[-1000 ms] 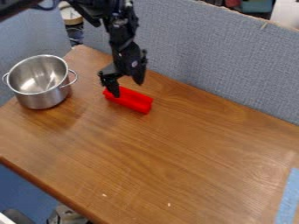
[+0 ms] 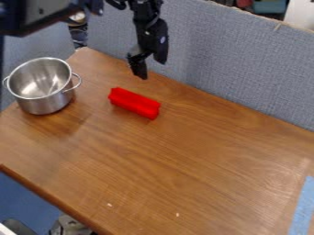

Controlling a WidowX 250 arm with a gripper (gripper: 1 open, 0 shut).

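A red block (image 2: 134, 103) lies on the wooden table (image 2: 185, 174), right of the steel pot (image 2: 42, 84), which has two side handles and looks empty. My black gripper (image 2: 150, 59) is raised above and behind the red block, open, with nothing visible between its fingers.
Grey padded panels border the table at the back and upper left. The front and right of the wooden surface are clear. A light blue strip lies at the right edge.
My gripper has risen up and back from the red block, which stays in place on the table. The pot has not moved.
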